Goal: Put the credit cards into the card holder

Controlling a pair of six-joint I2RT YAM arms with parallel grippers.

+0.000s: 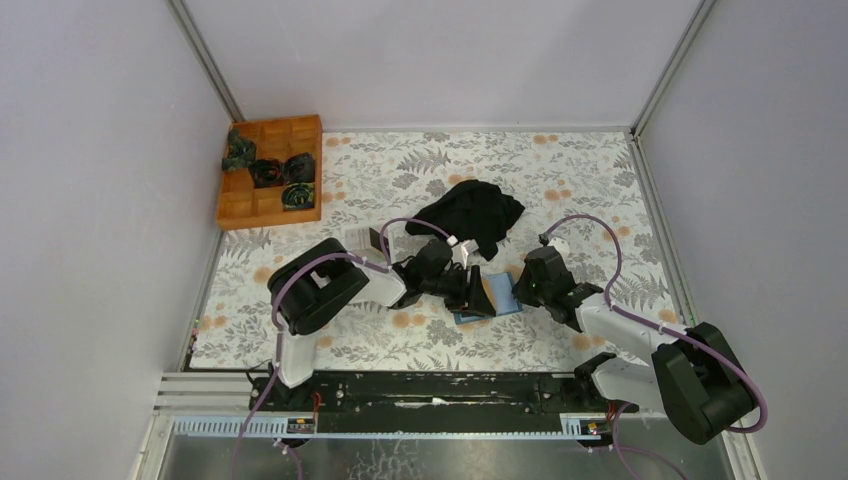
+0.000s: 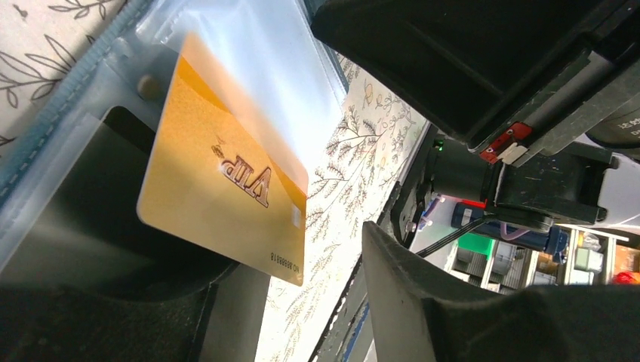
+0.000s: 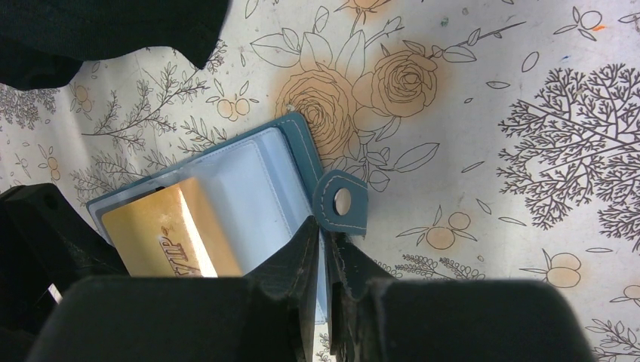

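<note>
The open blue card holder [image 1: 505, 292] lies on the floral mat between my grippers. A gold VIP card [image 2: 204, 173] rests tilted over it; beneath shows a dark card [image 2: 90, 196] in a clear sleeve. My left gripper is part open beside the gold card's lower edge; whether it touches the card is unclear. My right gripper is shut at the holder's right edge, by the snap tab [image 3: 342, 202].
A black cloth [image 1: 462, 215] lies behind the grippers. A wooden compartment tray [image 1: 230, 205] with dark items stands at the back left. The right rear of the mat is clear.
</note>
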